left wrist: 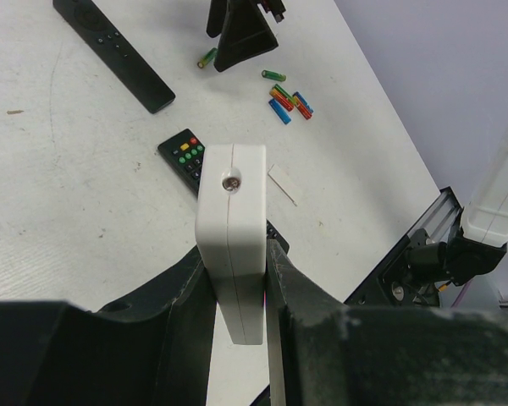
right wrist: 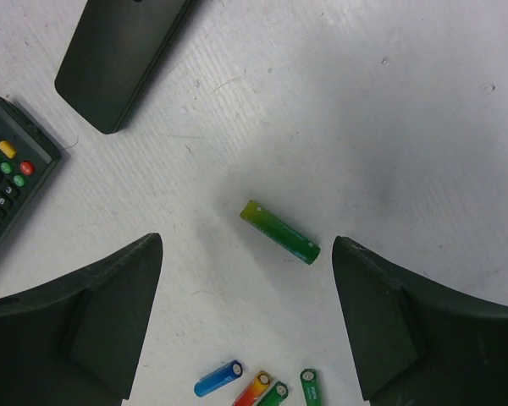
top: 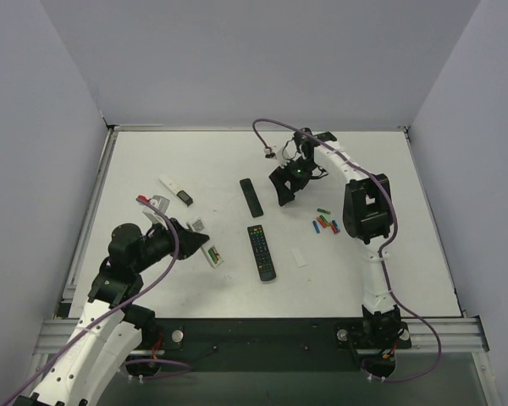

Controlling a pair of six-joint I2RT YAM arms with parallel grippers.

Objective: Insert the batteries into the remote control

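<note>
My left gripper (top: 195, 237) is shut on a white remote (left wrist: 230, 211), held upright in the left wrist view; from above, its open compartment (top: 212, 258) shows batteries inside. My right gripper stands open above a lone green battery (right wrist: 279, 233), which lies between and beyond its fingertips on the table. Several loose blue, red and green batteries (right wrist: 218, 377) lie nearby, at the bottom of the right wrist view.
A black remote (top: 251, 197), a larger button remote (top: 262, 254), a white flat piece (top: 299, 258) and another white remote (top: 169, 183) lie on the table (top: 127, 203). The front right is clear.
</note>
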